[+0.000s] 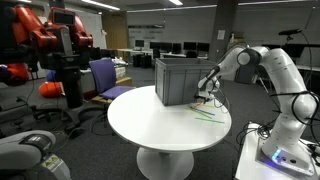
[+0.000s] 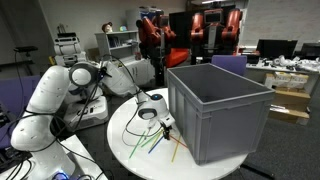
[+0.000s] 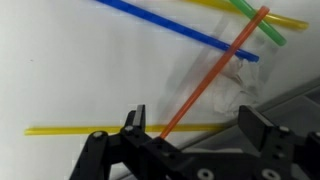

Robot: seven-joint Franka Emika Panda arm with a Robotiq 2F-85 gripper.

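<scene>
My gripper is open, its two dark fingers well apart at the lower edge of the wrist view. Between and beyond them an orange-red stick (image 3: 215,72) runs diagonally over the white table. A yellow stick (image 3: 80,130) lies crosswise near the fingertips, passing behind the red one. Farther up are a blue stick (image 3: 170,24), a green stick (image 3: 258,22) and another yellow stick (image 3: 280,17). In exterior view 2 the gripper (image 2: 166,130) is low over the sticks, beside the grey bin; whether it touches anything cannot be told.
The tall grey open bin (image 2: 215,115) stands on the table close to the gripper. Something clear and crinkled (image 3: 238,85) lies beside the red stick. Much of the round white table (image 1: 150,122) is bare.
</scene>
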